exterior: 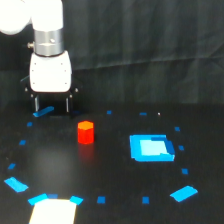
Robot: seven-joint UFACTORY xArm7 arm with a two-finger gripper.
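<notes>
A red-orange block (86, 134) stands on the black table, left of the middle. My gripper (53, 105) is up and to the left of it in the camera view, apart from it. Its two fingers (37, 102) are spread wide, so it is open and nothing shows between them. To the right of the block lies a blue-bordered square (134, 148) with a white middle; nothing rests on it.
Blue tape strips and small blue marks (182, 193) are scattered over the table. A pale patch (52, 212) sits at the front left edge. Between the block and the blue square the surface is clear, with a dark curtain (150, 50) behind.
</notes>
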